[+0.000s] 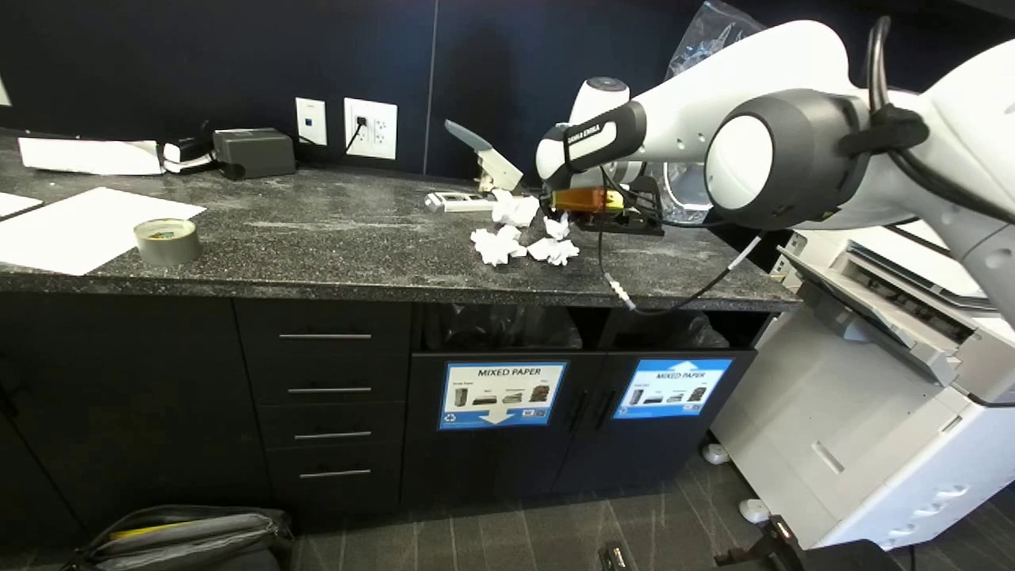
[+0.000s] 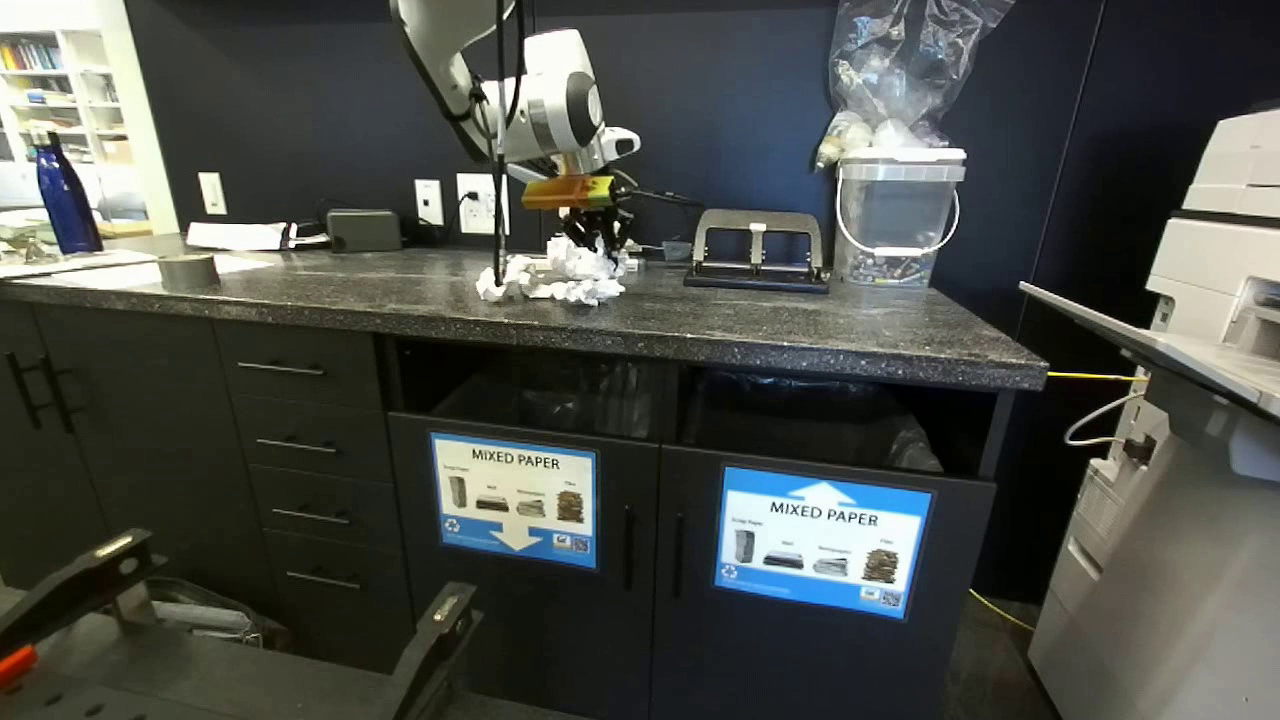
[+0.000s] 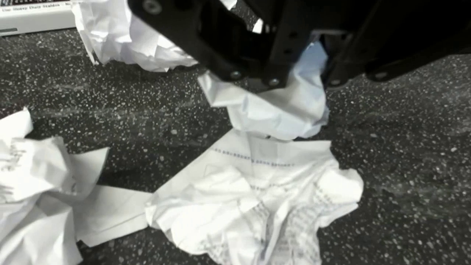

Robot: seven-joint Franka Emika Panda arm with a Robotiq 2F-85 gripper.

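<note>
Between the fingers of my gripper is a crumpled white paper ball (image 3: 282, 112), and the fingers are shut on it. In exterior view 1 this held ball (image 1: 557, 227) shows just above the other crumpled papers. Below it in the wrist view, a printed crumpled sheet (image 3: 265, 198) rests on the counter. Another crumpled paper (image 3: 39, 185) is at the lower left, and a third ball (image 3: 132, 37) sits at the upper left, partly behind a finger.
A white stapler (image 1: 466, 201) lies beside the papers. A black hole punch (image 2: 756, 258) and a clear bucket (image 2: 888, 216) stand to the right in exterior view 2. Two open-topped bin cabinets (image 2: 540, 396) are under the counter. The counter's left stretch holds a tape roll (image 1: 167, 242).
</note>
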